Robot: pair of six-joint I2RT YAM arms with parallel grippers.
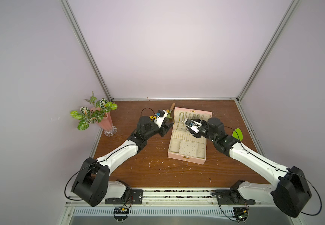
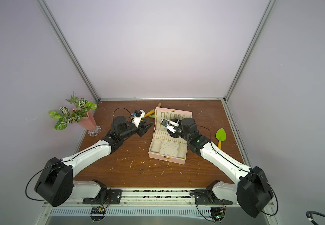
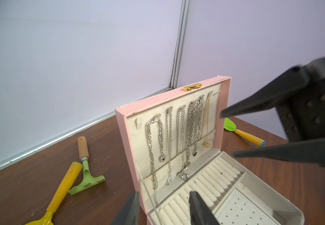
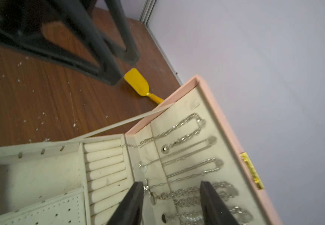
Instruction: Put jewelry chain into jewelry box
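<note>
An open pink jewelry box (image 1: 186,159) stands mid-table. Several silver jewelry chains (image 3: 150,148) and a gold one (image 3: 206,112) hang on hooks inside the raised lid, as the left wrist view shows. My left gripper is open at the box's left, nothing between its fingers. My right gripper is open over the box, facing the hanging chains, with none visibly held. The box's lower part has ring rolls (image 3: 217,170) and a dotted panel (image 3: 241,208).
Yellow and green garden tools (image 3: 65,183) lie behind-left of the box, a green trowel (image 2: 220,133) at the right. A plant in a pink vase (image 1: 106,123) stands at the left edge. The front table is mostly clear.
</note>
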